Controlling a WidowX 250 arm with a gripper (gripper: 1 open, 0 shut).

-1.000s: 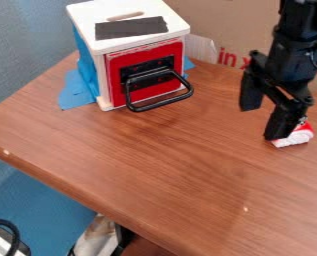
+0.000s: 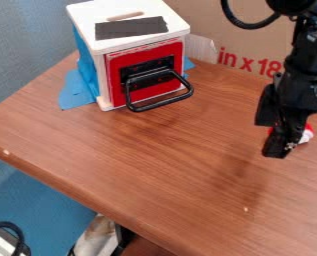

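My black gripper (image 2: 278, 140) hangs low over the wooden table at the right, in front of a red and white can-like item (image 2: 305, 133) that it mostly hides. Whether the fingers are open or shut, and whether anything is between them, I cannot tell.
A white toy oven (image 2: 121, 33) with a red front and a black handle stands at the back left on blue paper (image 2: 71, 92). A cardboard panel (image 2: 245, 30) closes off the back. The middle and front of the tabletop (image 2: 134, 175) are clear.
My gripper has moved to the right and a little lower in the view, now covering more of the red and white item.
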